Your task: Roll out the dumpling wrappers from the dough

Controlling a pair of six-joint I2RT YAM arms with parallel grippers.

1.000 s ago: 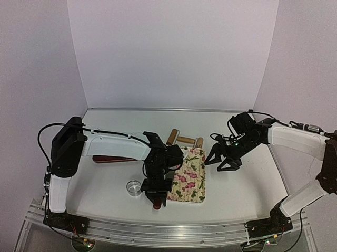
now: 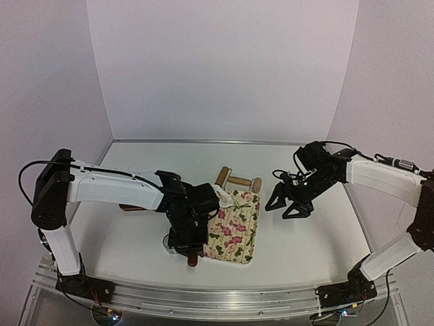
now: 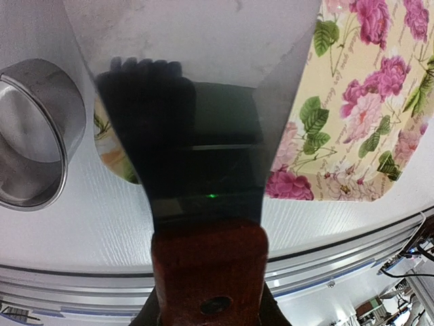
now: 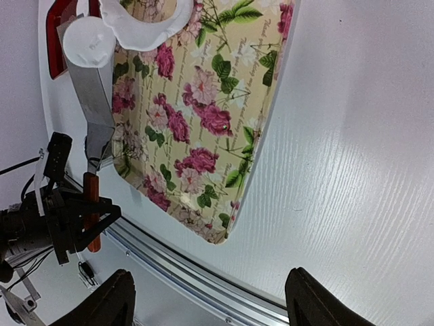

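My left gripper point(image 2: 192, 252) is shut on the red-brown handle point(image 3: 209, 258) of a wide steel blade point(image 3: 203, 129), held over the left edge of the floral board point(image 2: 230, 231). In the right wrist view a round white lump of dough point(image 4: 89, 42) shows on the blade, and a white curved piece point(image 4: 146, 27) lies at the board's upper part. My right gripper point(image 2: 285, 204) stands open right of the board, its fingers apart with nothing between them.
A metal ring cutter point(image 3: 37, 132) sits left of the board. Rolling pins point(image 2: 241, 181) lie behind the board, and a dark red tray point(image 2: 130, 207) is at the left. The table right of the board is clear.
My left gripper, with the blade, has moved left toward the ring cutter. The board appears shifted slightly left too. The right arm is almost still.
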